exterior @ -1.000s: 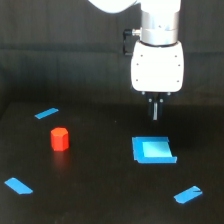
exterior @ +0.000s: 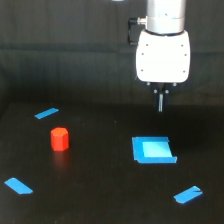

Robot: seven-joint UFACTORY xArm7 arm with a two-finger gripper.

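A small red block (exterior: 60,139), six-sided in outline, lies on the dark table at the left. At the right, a light-blue square (exterior: 155,149) edged with brighter blue tape is on the table, and nothing stands on it. High above and behind that square hangs my gripper (exterior: 160,106), pointing down from the white hand (exterior: 163,57). Its fingers are small and dark, so whether they are apart is unclear. The red block is far to its left and not touched.
Strips of blue tape mark the table: one at the back left (exterior: 46,113), one at the front left (exterior: 18,186) and one at the front right (exterior: 188,194). Between the red block and the taped square the table is clear. A dark backdrop closes off the rear.
The arm has risen and shifted slightly right, with the gripper a little higher in view. The red block and the taped square are where they were.
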